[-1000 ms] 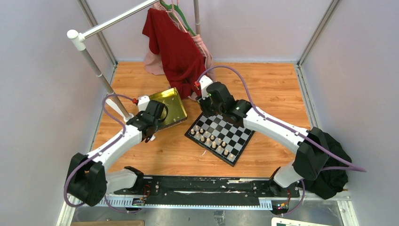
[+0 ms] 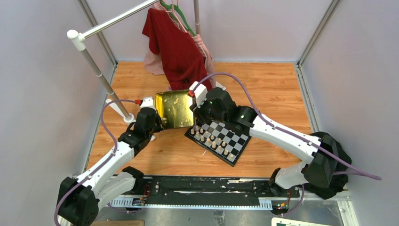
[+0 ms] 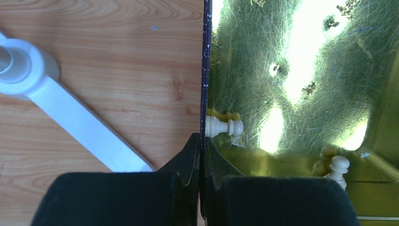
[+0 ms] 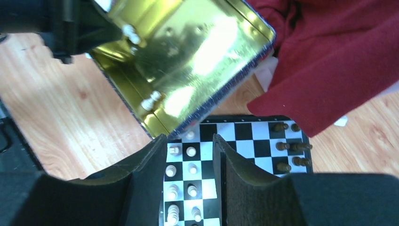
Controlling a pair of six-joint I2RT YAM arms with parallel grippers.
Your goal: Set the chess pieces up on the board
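Observation:
A gold metal box [image 2: 175,109] hangs left of the chessboard [image 2: 235,143]; my left gripper [image 2: 160,122] is shut on its rim, the rim [image 3: 205,70] standing between its fingers. Inside lie white pieces, including a pawn [image 3: 223,126] and another [image 3: 338,167]. My right gripper is open above the board, near the box, nothing visible between its fingers. In the right wrist view the board holds white pieces [image 4: 192,190] in rows at one side and dark pieces [image 4: 291,146] at the other.
A clothes rack [image 2: 94,66] with a red shirt [image 2: 174,52] and pink garments stands behind and left, the shirt hanging close over the box and board. Bare wood [image 2: 277,89] shows at the back right and in front of the board.
The left gripper and box have shifted, the box now turned straighter and nearer the board. My right arm has moved slightly left, toward the box.

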